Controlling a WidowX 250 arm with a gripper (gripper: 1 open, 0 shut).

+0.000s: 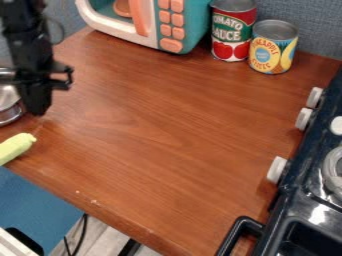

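Note:
My black gripper hangs low at the far left, blurred, over or just in front of the steel pot, which it partly hides. Whether the fingers are open or shut is unclear. A pale yellow corn cob lies below the pot at the table's left edge.
A teal toy microwave, a tomato sauce can and a yellow can stand at the back. A black stove is at the right. The middle of the wooden table is clear.

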